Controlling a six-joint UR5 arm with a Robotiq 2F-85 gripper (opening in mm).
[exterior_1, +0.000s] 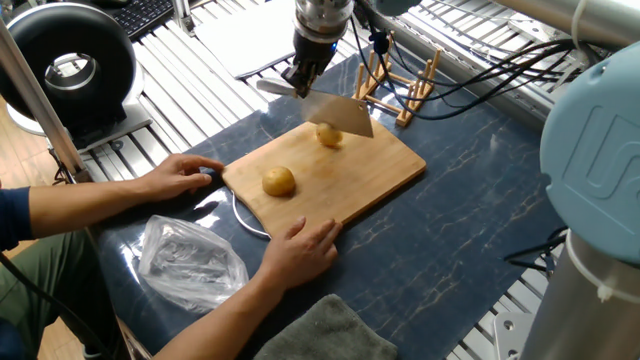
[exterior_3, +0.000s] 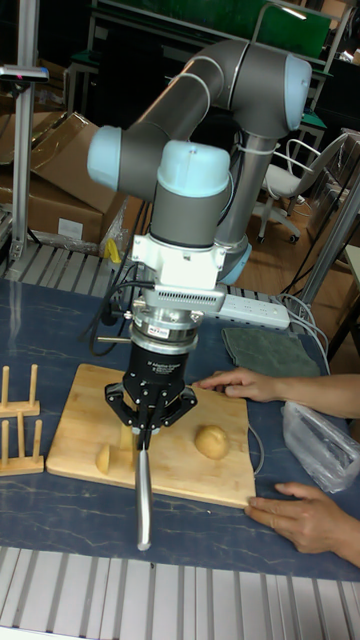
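My gripper (exterior_1: 299, 84) is shut on the handle of a broad-bladed knife (exterior_1: 342, 114), and the handle end (exterior_3: 144, 512) sticks out toward the near side in exterior view 3. The blade is over the far part of a wooden cutting board (exterior_1: 375, 172). Just under it lies a potato (exterior_1: 328, 135), partly covered by the blade in exterior view 1. In exterior view 3 a cut potato piece (exterior_3: 103, 459) lies left of the knife, with more potato partly hidden by the gripper. A whole potato (exterior_1: 279, 181) rests apart on the board.
A person's hands (exterior_1: 300, 252) touch the board's near edge and corner. A clear plastic bag (exterior_1: 192, 262) and a grey cloth (exterior_1: 328, 332) lie in front. The wooden rack (exterior_1: 404, 98) stands beyond the board. Dark tabletop right of the board is free.
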